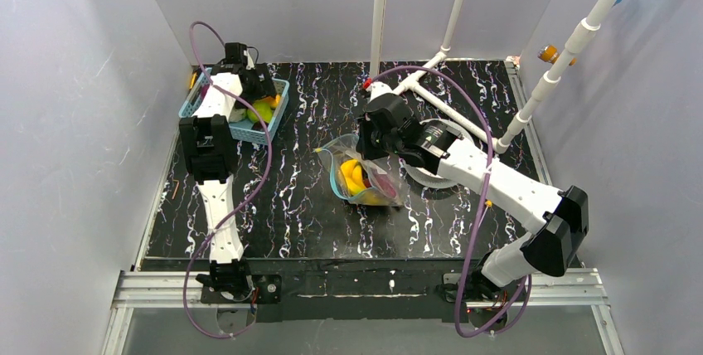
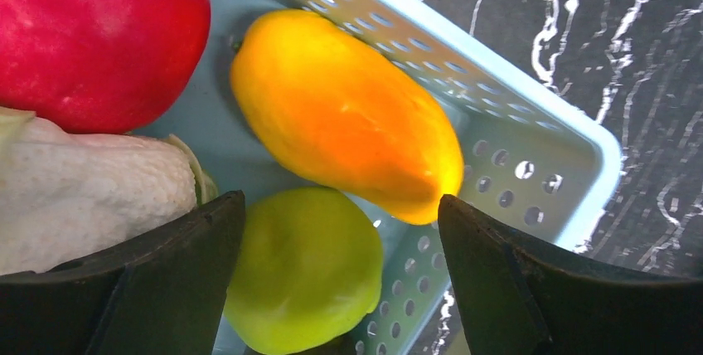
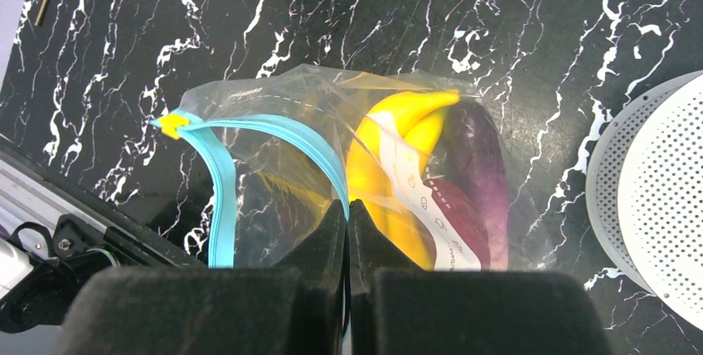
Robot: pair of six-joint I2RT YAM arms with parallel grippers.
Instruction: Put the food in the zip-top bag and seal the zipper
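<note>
The clear zip top bag [image 1: 383, 174] lies mid-table with its blue-edged mouth [image 3: 292, 128] spread open. Inside it are yellow bananas [image 3: 383, 152], a purple eggplant [image 3: 479, 168] and a dark red item [image 3: 454, 214]. My right gripper is shut on the bag's blue rim, which runs in between its fingertips. At the back left, my left gripper stands open over the blue basket. A yellow-orange mango-like fruit [image 2: 348, 110] and a green fruit [image 2: 305, 268] lie between and just beyond its fingers, with no grip on either.
The basket also holds a red fruit [image 2: 91, 36] and a pale, pinkish item [image 2: 91, 189]. White perforated plates [image 1: 435, 168] sit right of the bag, partly under my right arm. White pipes [image 1: 448, 98] stand behind. Between basket and bag the table is clear.
</note>
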